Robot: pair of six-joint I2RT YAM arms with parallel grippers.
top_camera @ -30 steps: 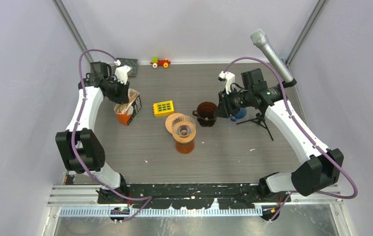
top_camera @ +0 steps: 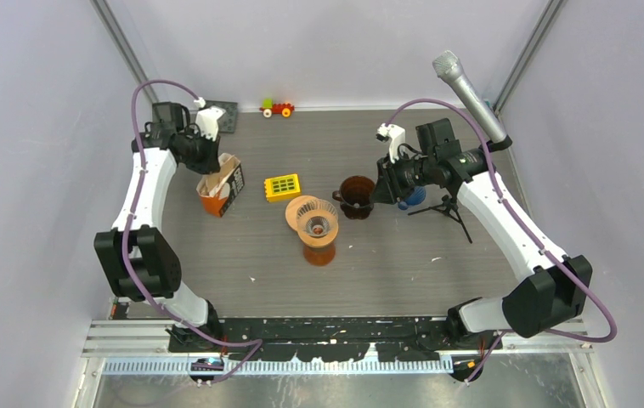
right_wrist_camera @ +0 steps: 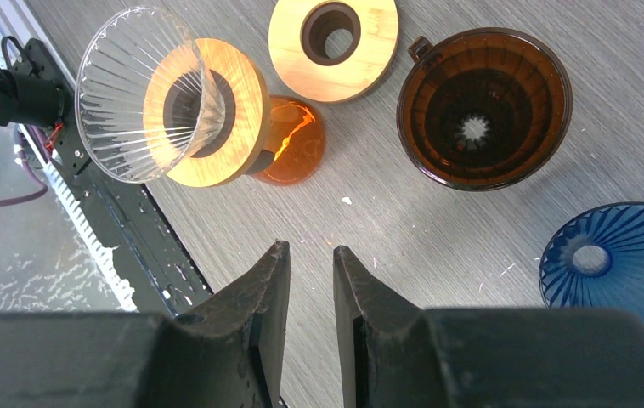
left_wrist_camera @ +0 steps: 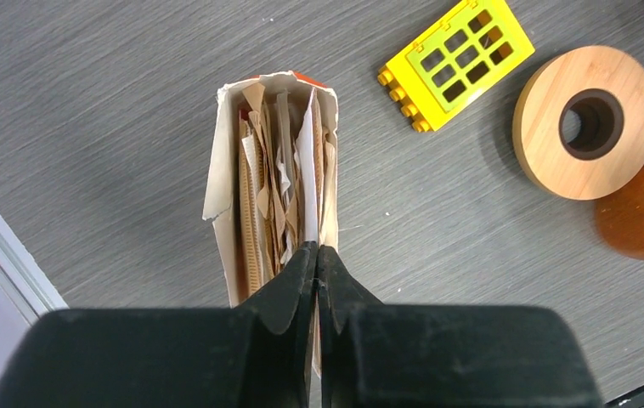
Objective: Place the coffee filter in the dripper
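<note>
A small carton (top_camera: 223,185) stands at the left of the table, its open top packed with paper filters (left_wrist_camera: 307,170). In the left wrist view, my left gripper is over the carton with its fingertips nearly together at the lower end of a white sheet's edge. Whether paper is between them cannot be made out. A clear ribbed dripper (right_wrist_camera: 144,93) sits in a wooden collar (right_wrist_camera: 232,161) on an amber glass base (right_wrist_camera: 297,140). My right gripper stands open over bare table, nothing between its fingers.
Near the clear dripper are a wooden ring (right_wrist_camera: 378,42), a brown dripper (right_wrist_camera: 484,106) and a blue dripper (right_wrist_camera: 620,246). A yellow block (top_camera: 282,187) lies between carton and ring. A small black tripod (top_camera: 450,208) stands right. The front middle table is clear.
My left gripper has shifted slightly left and away from the front, over the carton. More of the pale paper in the carton shows now. The right arm looks unmoved.
</note>
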